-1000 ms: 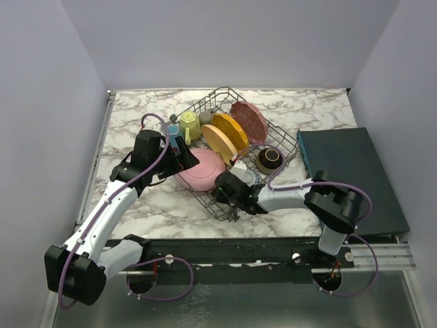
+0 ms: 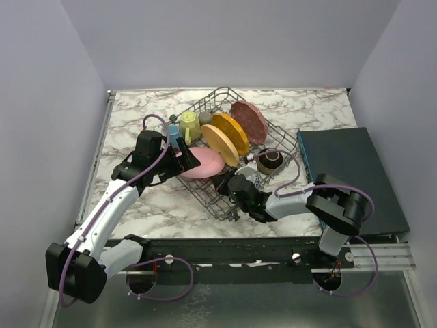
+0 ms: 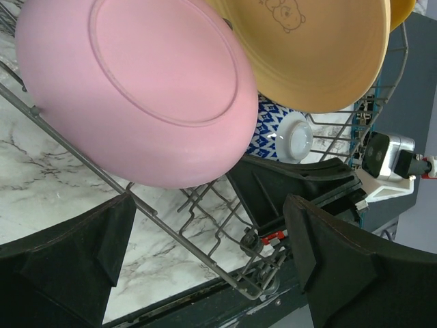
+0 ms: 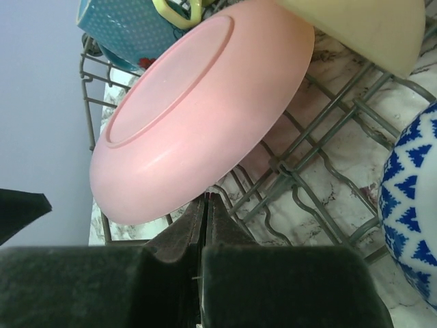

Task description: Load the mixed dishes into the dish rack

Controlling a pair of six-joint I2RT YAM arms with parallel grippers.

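Observation:
A pink dish [image 2: 205,161] [image 3: 136,82] [image 4: 198,102] leans tilted in the wire rack's front-left section. My left gripper [image 2: 183,154] hangs open over it, nothing between its fingers. My right gripper [image 2: 222,183] is shut, its tips at the pink dish's lower edge; I cannot tell if they touch. Beside it sits a blue-and-white bowl [image 3: 273,130] [image 4: 413,198]. A peach plate [image 2: 218,143], yellow plate [image 2: 232,128], red plate [image 2: 249,119], green mug [image 2: 189,124], blue cup [image 4: 123,27] and dark bowl [image 2: 270,160] are also in the rack.
A dark flat board [image 2: 355,184] fills the counter right of the rack. Bare marble [image 2: 130,109] lies at the back left. The front of the rack [image 3: 218,266] has some empty wire floor.
My right gripper and arm have shifted slightly to the right, and the pink dish's outline looks a little changed in tilt. The left arm is almost still.

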